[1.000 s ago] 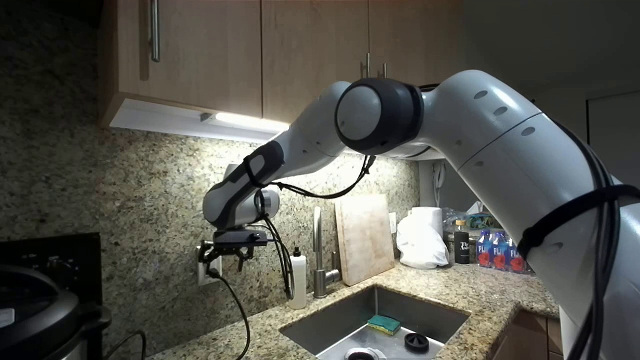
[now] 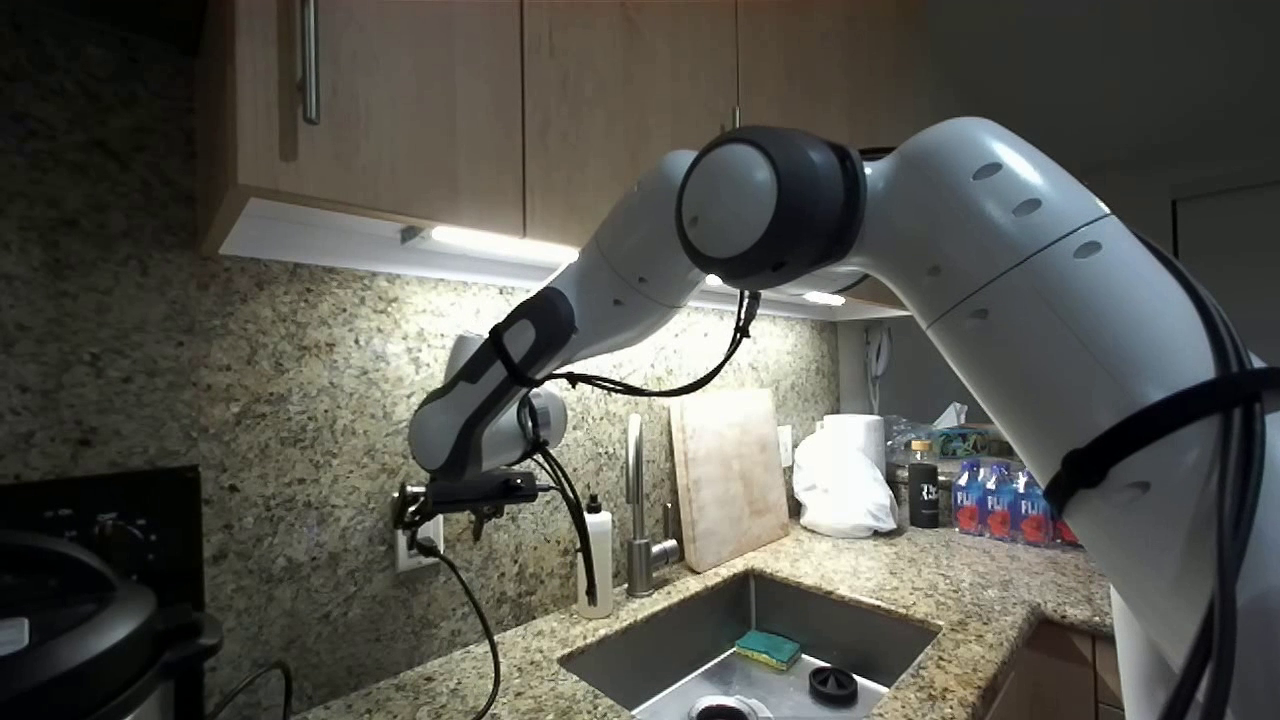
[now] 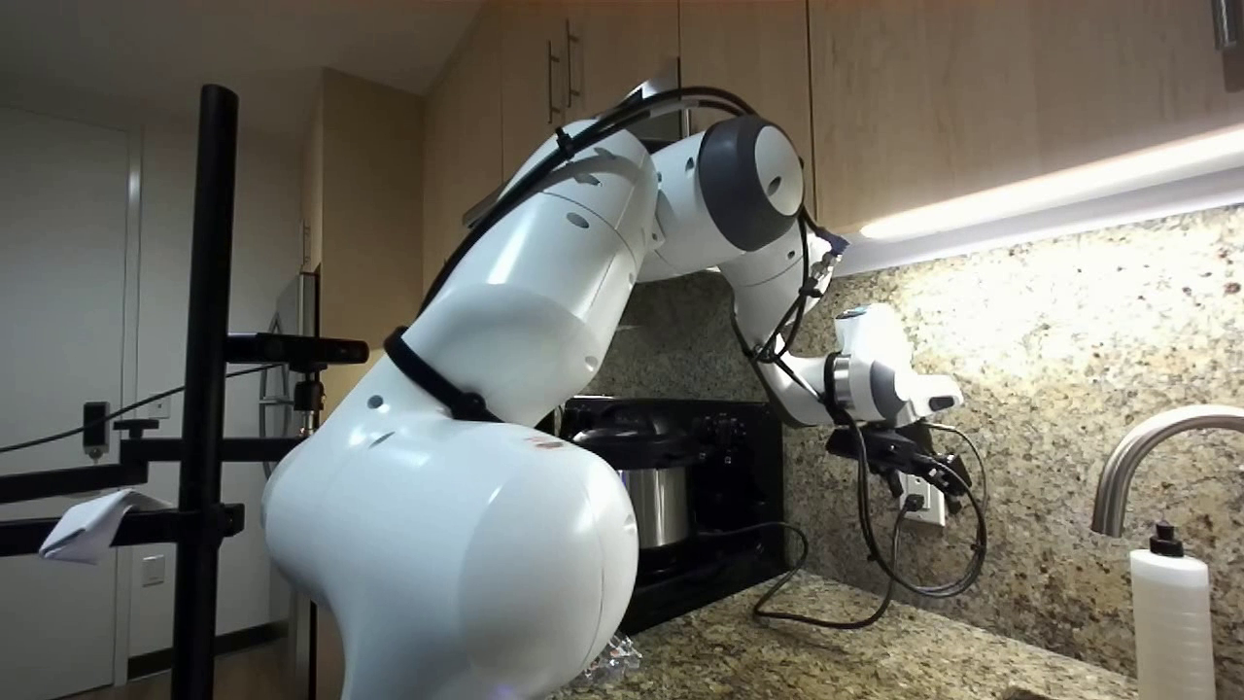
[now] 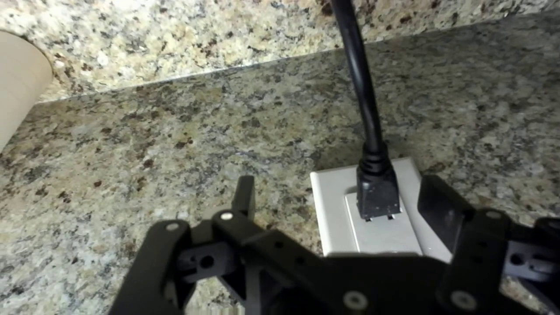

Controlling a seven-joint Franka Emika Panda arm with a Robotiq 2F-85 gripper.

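A black plug (image 4: 378,194) sits in a white wall outlet (image 4: 336,210), its cord (image 4: 362,78) running up through the wrist view. My gripper is open in front of the outlet, and its fingers are spread to either side. The plug lies between them but much closer to the right finger (image 4: 441,210), with a gap to each. The left finger (image 4: 244,197) is in front of bare granite. From outside, the gripper (image 2: 446,506) is close against the backsplash, and the outlet (image 2: 405,550) is partly hidden behind it.
The cord (image 2: 486,636) hangs down to the counter. A black pressure cooker (image 2: 72,624) stands at the left. Right of the gripper are a white bottle (image 2: 595,564), a faucet (image 2: 636,504) and the sink (image 2: 780,588). Cabinets (image 2: 384,108) hang overhead.
The arm's elbow has risen and shifted slightly right. The wrist has tilted a little and the gripper has shifted slightly, still close to the outlet. The plug and cord look unmoved.
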